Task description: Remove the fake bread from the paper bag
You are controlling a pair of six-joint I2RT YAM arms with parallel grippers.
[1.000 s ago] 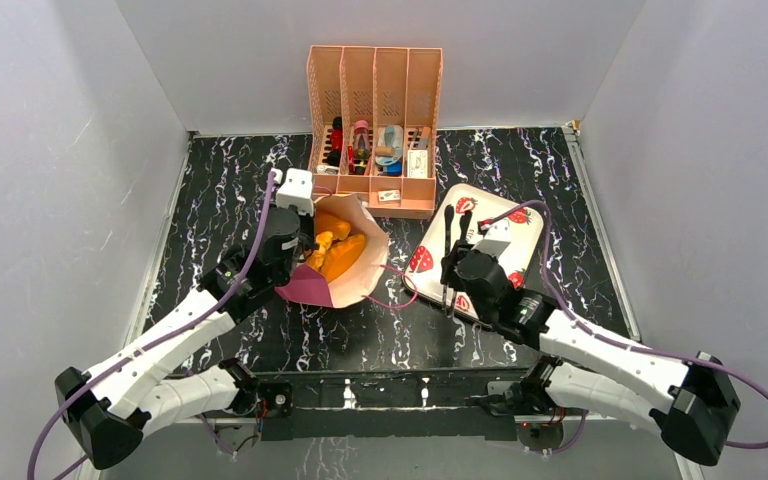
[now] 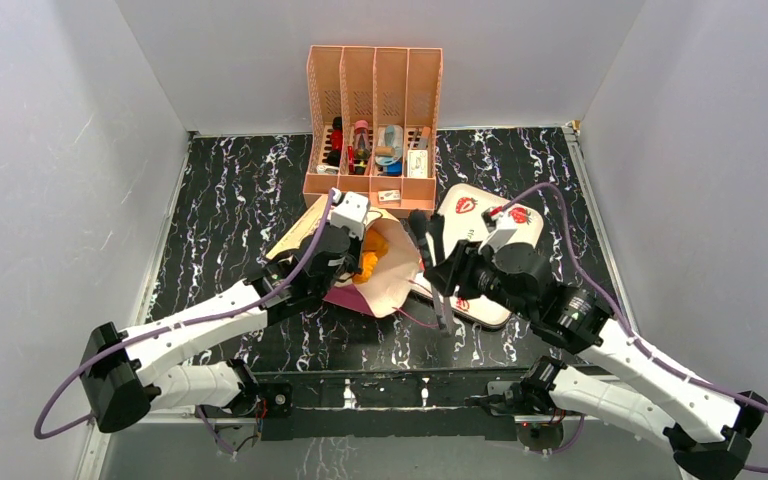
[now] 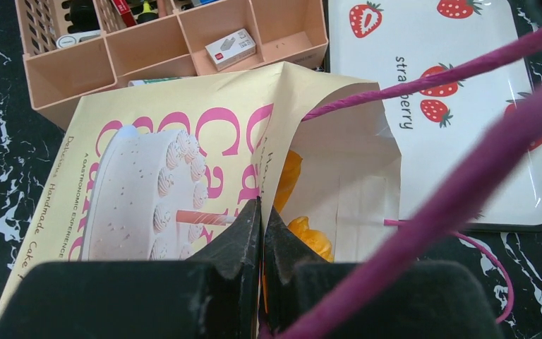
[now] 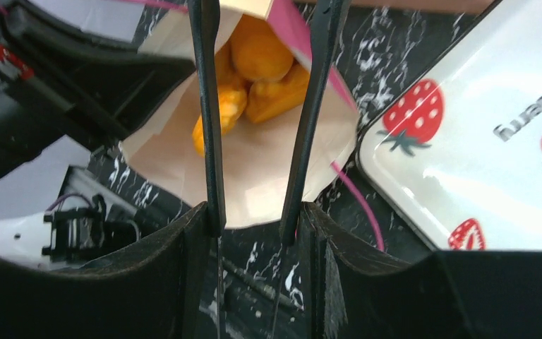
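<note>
The paper bag lies tilted, mouth to the right, with orange fake bread inside. My left gripper is shut on the bag's upper edge, with thin paper between its fingers in the left wrist view. My right gripper hangs just right of the bag's mouth, part open, holding a pair of black-tipped tongs; the bread shows between and beyond the tongs' arms in the right wrist view.
A white strawberry tray lies on the right under the right arm. A peach organizer with small items stands at the back. Marble table is clear at the left.
My left gripper has moved right with the bag, shifting it rightward and tilting it. My right arm has risen and swung its gripper left toward the bag's mouth.
</note>
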